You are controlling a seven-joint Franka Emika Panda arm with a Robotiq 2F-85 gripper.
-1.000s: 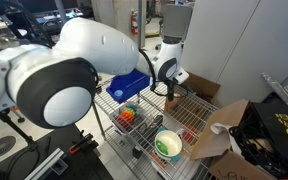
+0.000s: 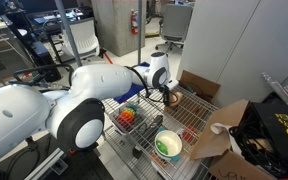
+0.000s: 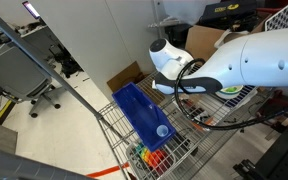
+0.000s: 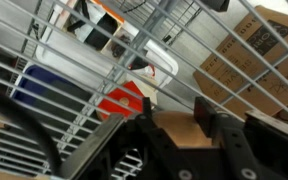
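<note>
In the wrist view, a rounded tan object (image 4: pixel 179 130) sits between the dark fingers of my gripper, seen against the wire rack (image 4: pixel 134 48). The fingers stand apart on either side of it; whether they press on it is unclear. From exterior view 1, my gripper (image 2: pixel 168 98) points down low over the rack's far middle part, with a brown patch at its tip. The arm hides most of the gripper in exterior view 2.
A blue tray (image 3: pixel 139 110) lies on the rack, with colourful items (image 3: pixel 155 158) nearby. Towards the front stands a white tub (image 2: pixel 168 144). An open cardboard box (image 2: pixel 220 130) and a black case (image 2: pixel 285 128) occupy the right side.
The arm's wrist has come lower and slightly left in exterior view 1. My gripper stays near the same spot over the rack; the other items look unmoved.
</note>
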